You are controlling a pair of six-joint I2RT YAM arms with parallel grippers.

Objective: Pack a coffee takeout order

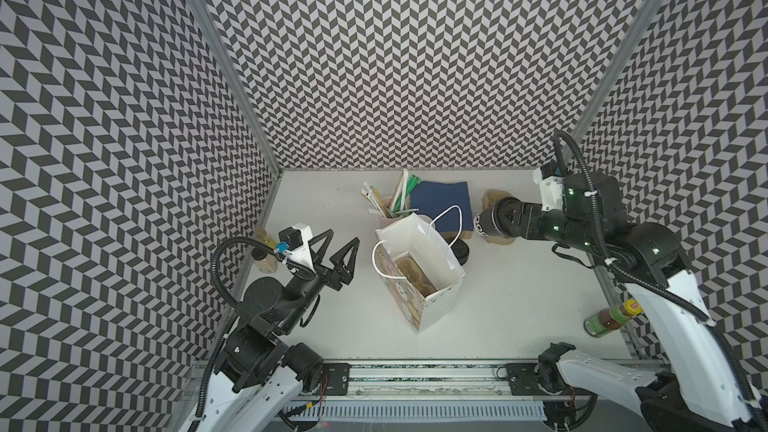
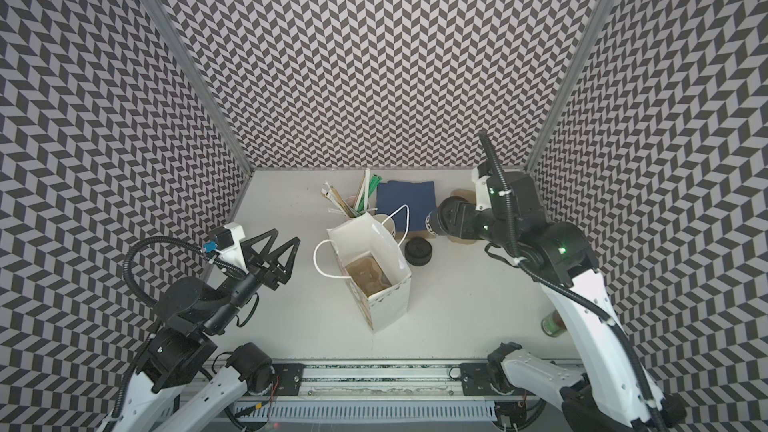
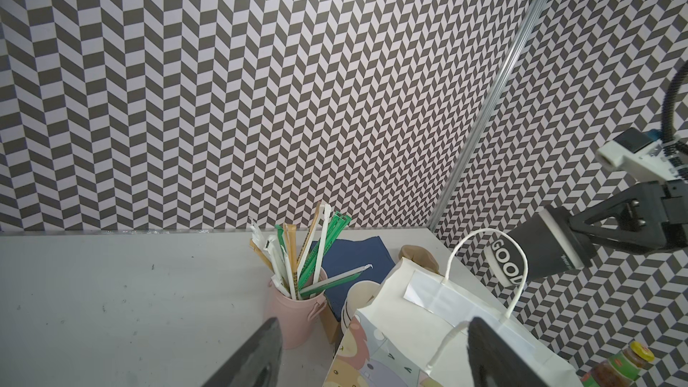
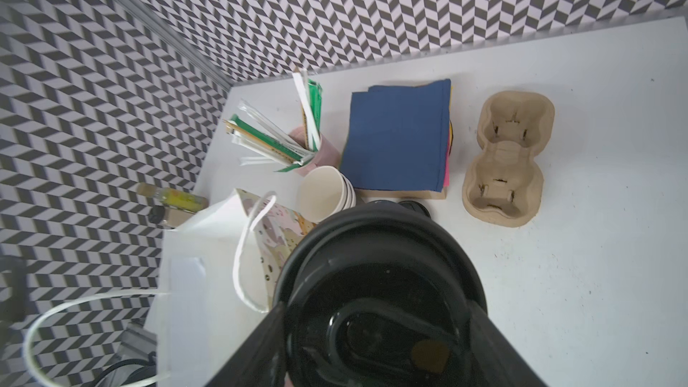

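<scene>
A dark cup with a black lid and "GOOD" lettering (image 3: 534, 247) is tilted in the air, with my right gripper shut on it at the lid end. Seen from the right wrist, the black lid (image 4: 380, 279) fills the space between the fingers. The white paper bag (image 1: 444, 280) stands open mid-table, handles up, with a brown cardboard carrier (image 1: 416, 273) inside. Left of the bag, my left gripper (image 1: 344, 249) stands open and empty above the table.
Behind the bag are a pink bucket of straws (image 3: 294, 315), stacked paper cups (image 4: 326, 193) and blue napkins (image 4: 397, 136). Black lids (image 2: 417, 251) lie right of the bag. Another cardboard carrier (image 4: 505, 157) sits farther right. Bottles (image 1: 612, 318) stand near the edges. The right front table is clear.
</scene>
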